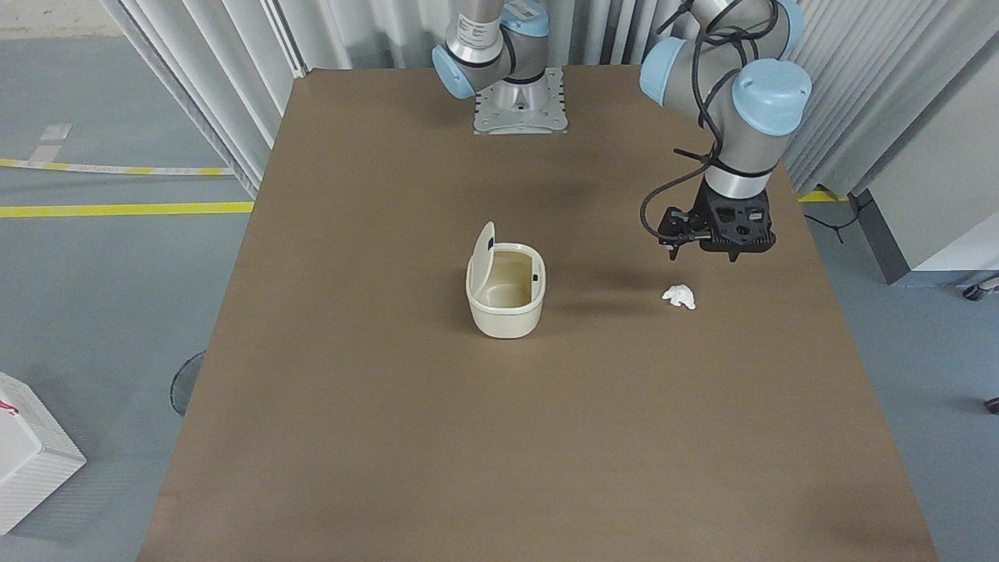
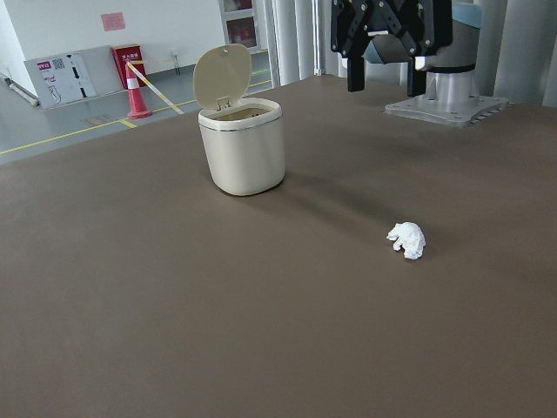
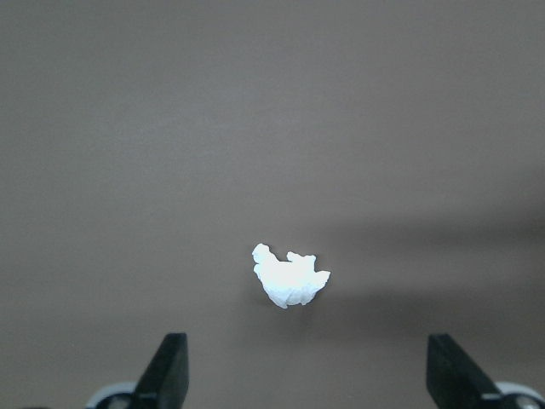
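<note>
A crumpled white tissue [image 1: 679, 296] lies on the brown table, right of a small cream bin [image 1: 505, 317] whose lid stands raised. The tissue [image 2: 406, 239] also shows in the left view, in front and right of the bin [image 2: 242, 152]. My gripper [image 1: 702, 253] hangs above the table, a little behind and above the tissue. In the wrist view the fingers [image 3: 170, 371] are wide apart, open, with the tissue [image 3: 289, 277] on the table ahead between them and nothing held.
The table [image 1: 524, 449] is otherwise clear. The arm's white base plate [image 1: 520, 120] stands at the back. A white box [image 1: 28, 449] sits on the floor to the left, off the table.
</note>
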